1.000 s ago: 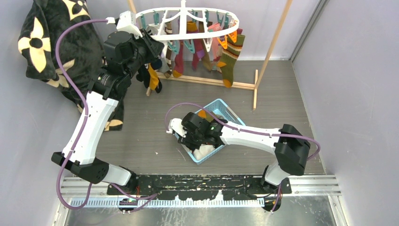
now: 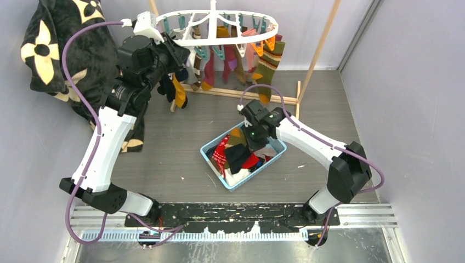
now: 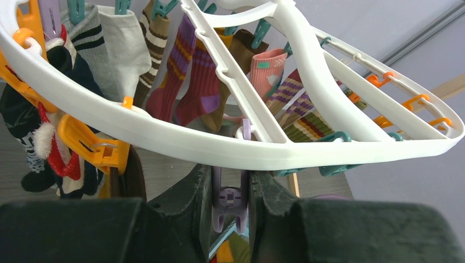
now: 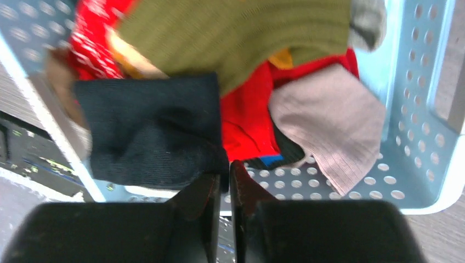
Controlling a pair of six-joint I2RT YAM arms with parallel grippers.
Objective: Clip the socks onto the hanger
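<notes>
The white hanger point(image 3: 181, 141) fills the left wrist view, with several socks hanging from its clips, among them a red and purple sock point(image 3: 196, 82). My left gripper is at the hanger's near rim, shut on a purple clip point(image 3: 230, 200) just beneath it; no sock shows in this clip. Over the blue basket point(image 2: 233, 185) is my right gripper point(image 2: 253, 147). In the right wrist view its fingertips are close together, touching the corner of a dark sock point(image 4: 156, 129). Whether that corner lies between them is hidden.
More socks lie loose in the basket: an olive one point(image 4: 241, 38), a greyish-pink one point(image 4: 332, 120) and red ones. Orange clips point(image 3: 98, 143) sit on the hanger's rim. A wooden stand point(image 2: 318, 52) rises behind. Floor left of the basket is clear.
My right arm has swung right and turned across the basket, uncovering its left part and the dark sock. The left arm and the hanger have stayed in place.
</notes>
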